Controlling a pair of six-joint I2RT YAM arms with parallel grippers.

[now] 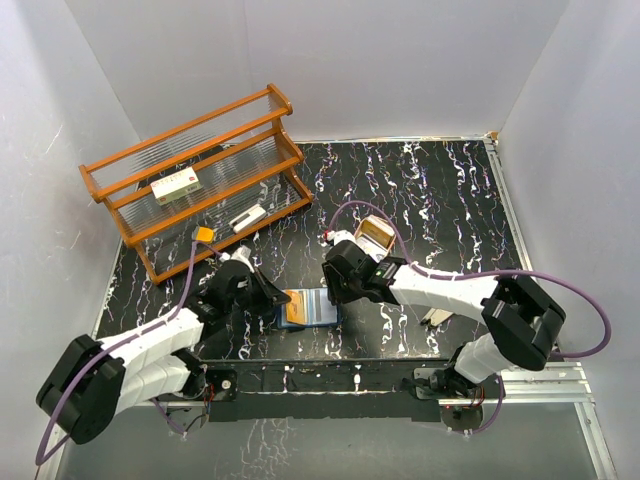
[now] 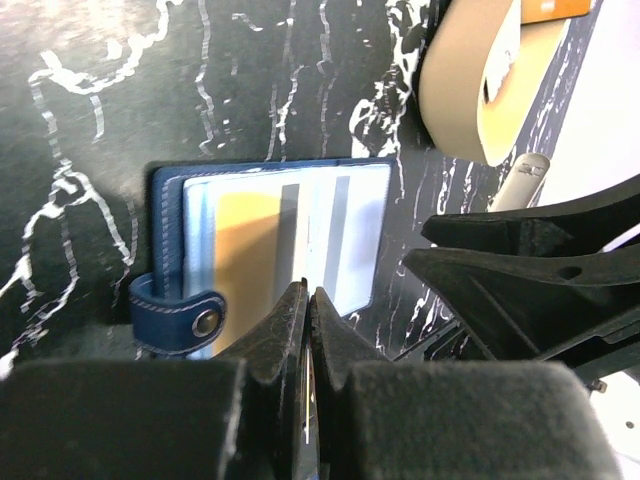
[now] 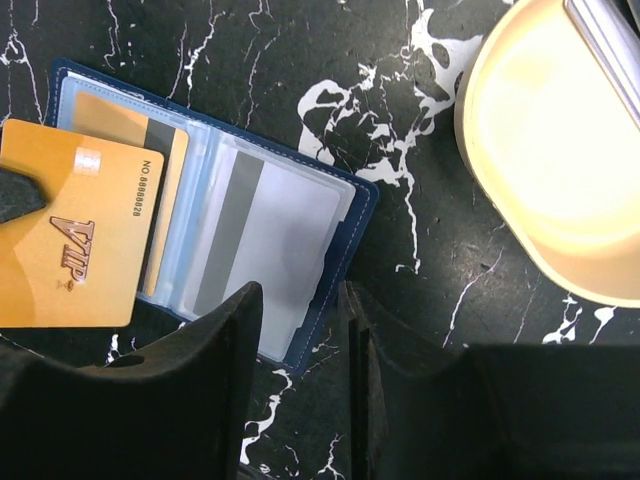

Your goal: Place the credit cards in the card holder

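Observation:
A blue card holder [image 1: 324, 312] lies open on the marble table, clear sleeves showing, a yellow card in its left side [image 3: 110, 115]. Another yellow VIP card [image 3: 75, 250] is held above that side by my left gripper, which is shut, the card mostly hidden beneath it in its own wrist view. My right gripper is over the holder's right edge, part open, with that edge between its fingers.
A tan box [image 1: 375, 236] sits behind my right gripper. A wooden shelf [image 1: 190, 180] with small boxes stands at back left. The back right of the table is clear.

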